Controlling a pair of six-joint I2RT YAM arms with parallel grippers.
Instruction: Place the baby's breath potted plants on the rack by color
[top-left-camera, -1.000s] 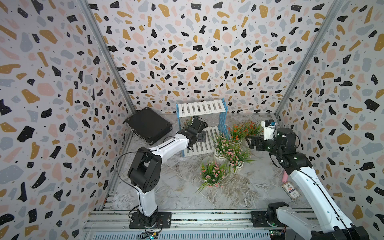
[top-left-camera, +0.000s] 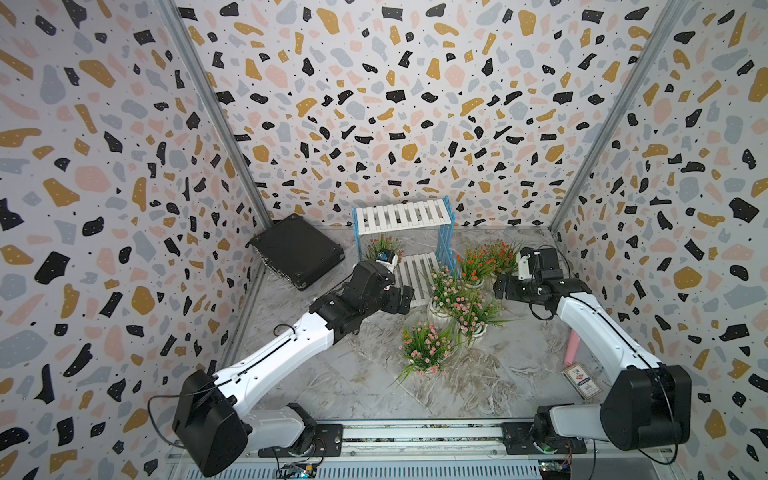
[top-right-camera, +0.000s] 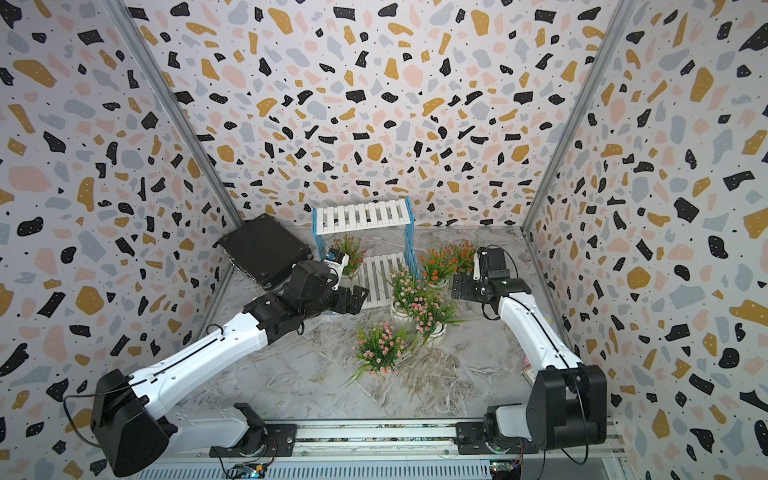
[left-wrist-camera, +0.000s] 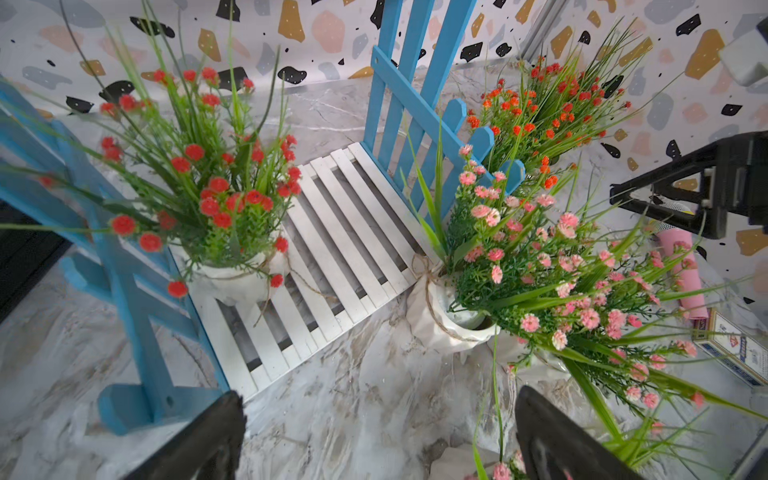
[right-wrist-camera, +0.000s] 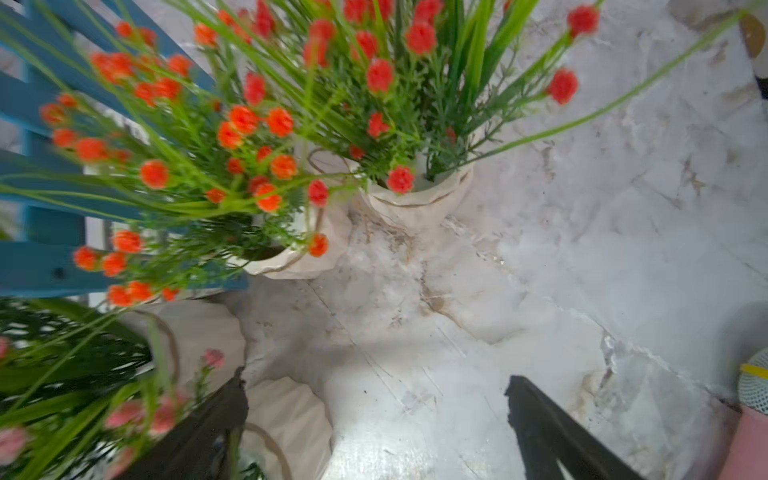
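Note:
A two-tier rack with blue sides and white slats stands at the back; its upper shelf (top-left-camera: 404, 214) is empty. On the left of its lower shelf (left-wrist-camera: 356, 232) sits a red-flowered plant (left-wrist-camera: 212, 192) in a white pot. My left gripper is open in front of the rack, nothing between its fingers. Right of the rack are an orange-flowered plant (right-wrist-camera: 264, 176) and another red-flowered plant (right-wrist-camera: 400, 104). Several pink-flowered plants stand in front, one pink plant (top-left-camera: 425, 349) nearest. My right gripper is open and empty over bare tabletop beside these pots.
A black case (top-left-camera: 296, 249) lies at the back left. A pink cylinder (left-wrist-camera: 681, 272) and a small framed card (top-left-camera: 581, 381) lie at the right. Bare marbled tabletop (top-left-camera: 352, 376) is free at the front left.
My left arm has swung back from the rack toward the front left, uncovering the red plant on the lower shelf. My right arm has lowered and shifted, its gripper staying near the orange and red plants.

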